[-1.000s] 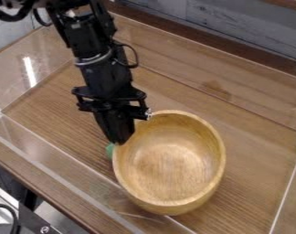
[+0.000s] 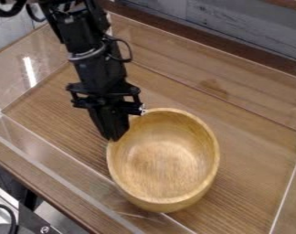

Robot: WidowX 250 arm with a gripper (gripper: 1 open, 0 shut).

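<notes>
My black gripper [image 2: 111,126] reaches down from the upper left to the upper left rim of a large wooden bowl [image 2: 163,164], its tip touching or very near that rim. Whether its fingers are open or shut cannot be made out, as they are dark and small. The bowl is upright and shows nothing inside.
The wooden table [image 2: 217,96] is clear behind and to the right of the bowl. A clear strip runs along the left side, near the table's edge. A grey wall stands at the back.
The bowl has shifted slightly left, and the gripper has moved a little left with it. The small green thing seen about a second ago at the bowl's left is no longer visible.
</notes>
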